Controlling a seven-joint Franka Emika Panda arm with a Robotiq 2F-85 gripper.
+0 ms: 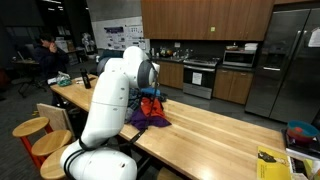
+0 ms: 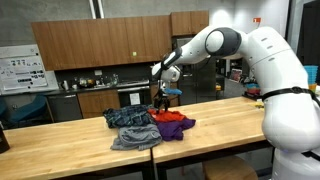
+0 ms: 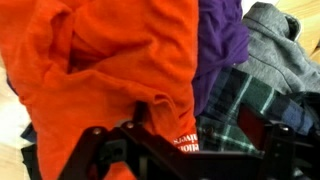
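A bright red-orange cloth (image 3: 110,65) fills the left of the wrist view, crumpled, with white lettering near its lower edge. Purple cloth (image 3: 222,42) lies against it, and a dark plaid cloth (image 3: 245,98) and a grey cloth (image 3: 270,40) are farther right. My gripper is open; its left finger is over the red cloth and its right one is over the plaid cloth. Whether the fingers touch fabric cannot be told. From the side, the gripper (image 2: 160,100) hangs low right above the red cloth (image 2: 163,115), with purple cloth (image 2: 175,129) bunched underneath.
Dark cloth (image 2: 128,115) and grey cloth (image 2: 138,138) lie heaped beside the red one. The wooden table (image 1: 210,135) is bare to the right up to a yellow sheet (image 1: 272,164). Stools (image 1: 52,143) stand off the table's left side. A person (image 1: 48,60) is in the background.
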